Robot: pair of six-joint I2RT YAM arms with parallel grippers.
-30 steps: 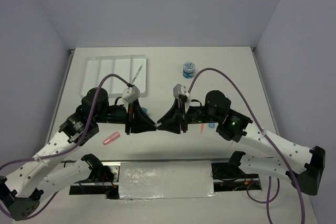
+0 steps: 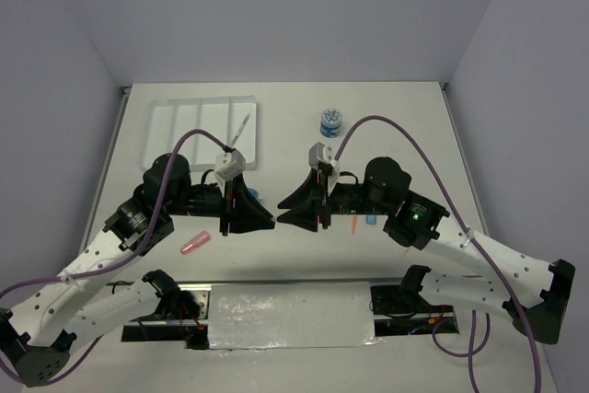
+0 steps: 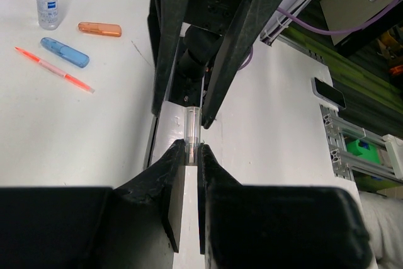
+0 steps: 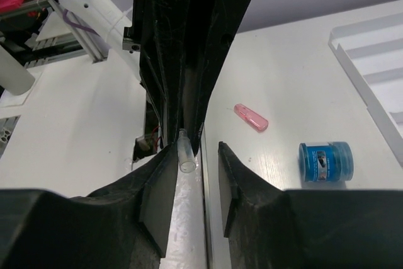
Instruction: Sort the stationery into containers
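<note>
My two grippers face each other above the middle of the table. The left gripper is shut on a small clear cylindrical tube (image 3: 192, 131), held upright in the left wrist view. My right gripper is part open beside the tube's other end, with its fingers slightly apart from it. A white divided tray (image 2: 162, 135) lies at the back left, holding a pale pen. A pink item (image 2: 195, 242) lies front left. A blue jar (image 4: 325, 162), an orange highlighter (image 3: 99, 29), a blue highlighter (image 3: 64, 51), an orange pen (image 3: 55, 69) and a bottle (image 3: 47, 5) rest on the table.
A second blue-labelled jar (image 2: 331, 122) stands at the back centre. The table's front edge lies below the grippers, with a silvery strip (image 2: 290, 315) beyond it. Clear surface surrounds the back jar.
My right gripper has drawn slightly right, away from the left one, leaving a small gap. The left gripper has stayed in place.
</note>
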